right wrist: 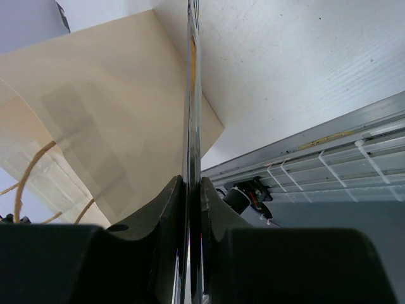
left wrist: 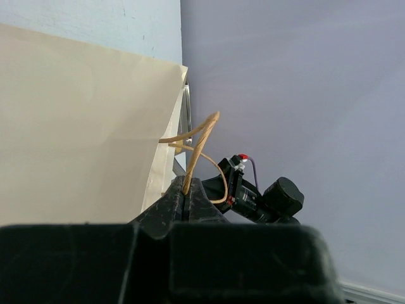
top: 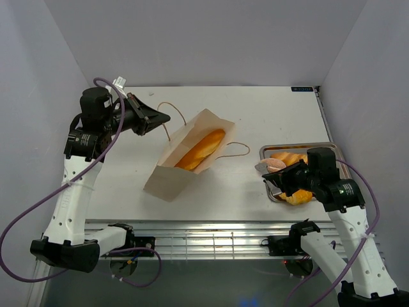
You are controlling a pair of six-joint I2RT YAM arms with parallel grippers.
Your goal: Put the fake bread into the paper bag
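Observation:
A tan paper bag (top: 167, 183) lies tilted in the middle of the table, its open mouth showing a long orange-brown fake bread loaf (top: 201, 151) inside. My left gripper (top: 167, 118) is at the bag's upper left, shut on one twisted paper handle (left wrist: 200, 147), which runs between the fingertips in the left wrist view. Over the left side of the bread tray, my right gripper (top: 267, 177) is shut on metal tongs (right wrist: 193, 136). In the right wrist view the tongs stand nearly edge-on, away from the bag. Their flat end (top: 261, 167) is beside a pinkish bread (top: 275, 164).
A metal tray (top: 300, 146) at the right holds more breads, including a yellow-brown one (top: 298, 197), partly hidden by my right arm. The bag's other handle (top: 239, 146) sticks out to the right. Between bag and tray the white table (top: 239, 185) is bare.

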